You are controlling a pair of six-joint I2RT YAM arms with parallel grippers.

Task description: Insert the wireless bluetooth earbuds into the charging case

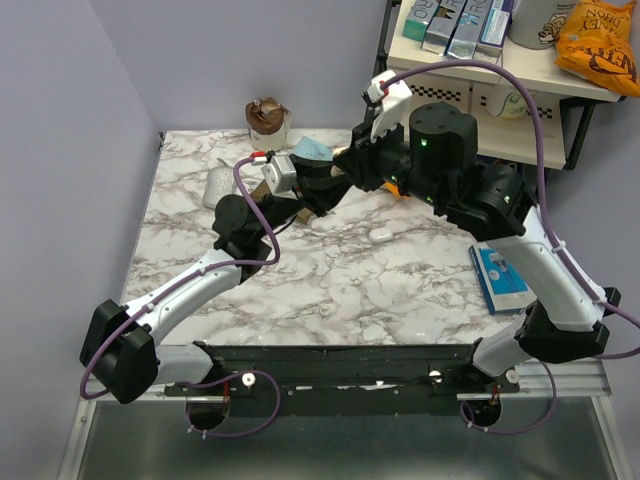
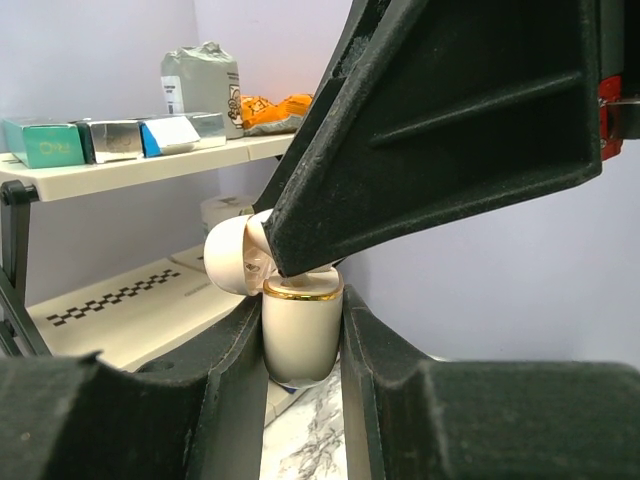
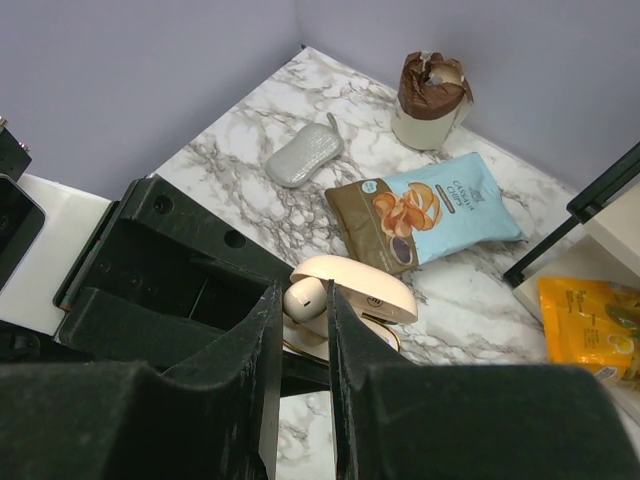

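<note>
The white charging case (image 2: pixel 302 345), with a gold rim, is clamped between the fingers of my left gripper. Its lid (image 3: pixel 362 282) stands open in the right wrist view. A pale earbud (image 3: pixel 305 298) is pinched at the tips of my shut right gripper, right at the case's opening. In the left wrist view a large black right finger (image 2: pixel 430 130) covers the inside of the case, so how deep the earbud sits cannot be seen. From above, both grippers meet over the table and hide the case almost wholly.
A small white item (image 1: pixel 381 235) lies on the marble table (image 1: pixel 340 290). At the back are a chip bag (image 3: pixel 445 205), a grey pouch (image 3: pixel 304 155) and a brown-topped container (image 3: pixel 428 105). A shelf (image 1: pixel 480 75) stands back right. The table's front is clear except for a blue box at the right.
</note>
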